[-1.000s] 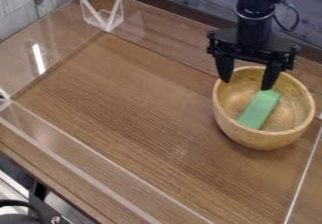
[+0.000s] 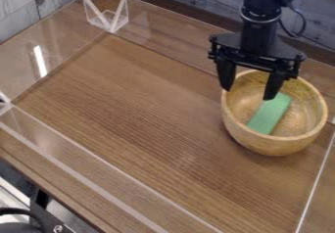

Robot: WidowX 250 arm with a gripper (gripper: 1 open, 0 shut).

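Observation:
A round tan bowl (image 2: 304, 134) stands on the right side of the wooden table, with a green oblong object (image 2: 269, 113) lying inside it. My black gripper (image 2: 250, 75) is open over the back of the bowl, its two fingers spread apart and nothing visible between them.
The wooden table (image 2: 118, 119) is mostly clear to the left and front. A clear plastic holder (image 2: 108, 16) stands at the back left. Dark cables run at the bottom left corner.
The gripper has shifted slightly to the left. The bowl looks almost unchanged in place.

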